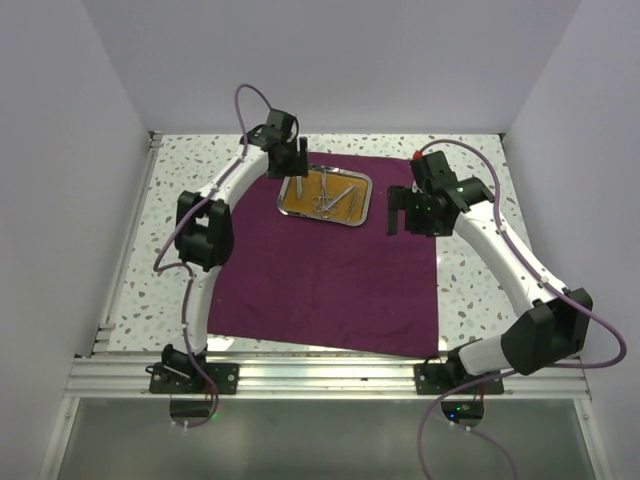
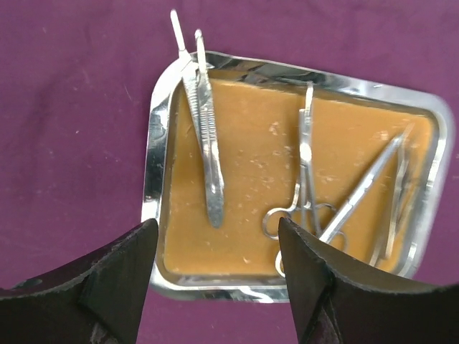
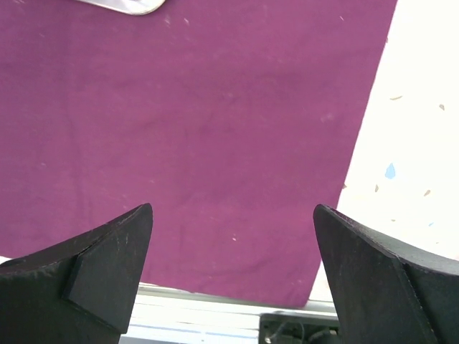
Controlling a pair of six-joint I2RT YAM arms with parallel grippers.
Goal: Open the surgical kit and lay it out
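Observation:
A silver-rimmed tray with an amber bottom lies on the purple cloth. In the left wrist view, tweezers lean over the tray's far rim at its left side. Scissors-like clamps, a silver handle-shaped tool and a thin tool lie inside toward the right. Above the tray's left end hovers my left gripper, part open, with the whole tray, tweezers and other tools seen beyond its fingers. My right gripper is wide open and empty, over the cloth right of the tray.
Speckled white table borders the cloth on both sides. The cloth's middle and front are bare. A pale rail runs along the front edge, and walls rise at left, right and back.

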